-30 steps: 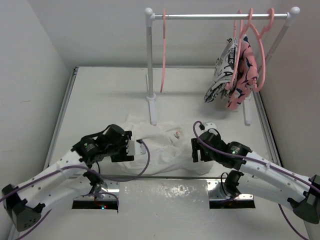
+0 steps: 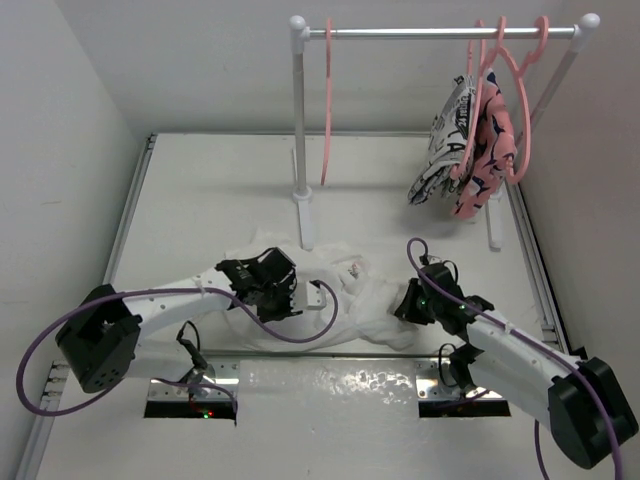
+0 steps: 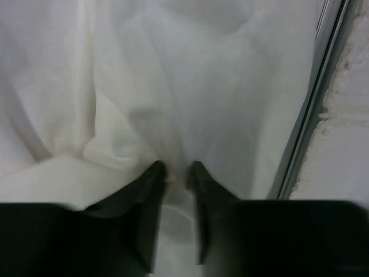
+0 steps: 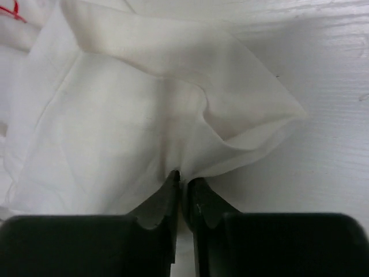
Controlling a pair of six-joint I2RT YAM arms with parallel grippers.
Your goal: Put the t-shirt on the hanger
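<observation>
The white t-shirt (image 2: 350, 320) lies crumpled on the table's front half. My left gripper (image 2: 292, 305) is down on its middle-left; in the blurred left wrist view its fingertips sit close together in the folds, and whether they grip cloth is unclear. My right gripper (image 2: 408, 312) is at the shirt's right end; in the right wrist view a fold (image 4: 202, 138) runs up between its nearly closed fingertips. An empty pink hanger (image 2: 327, 110) hangs at the left of the rail.
The rack's rail (image 2: 420, 34) spans the back. Garments (image 2: 490, 155) on pink hangers hang at its right end. The rack's left foot (image 2: 304, 225) stands just behind the shirt. The table's back left is clear.
Both arms have reached down onto the shirt, the left one moving rightward. Their fingers have drawn closer together, and the shirt's right end is bunched at my right gripper.
</observation>
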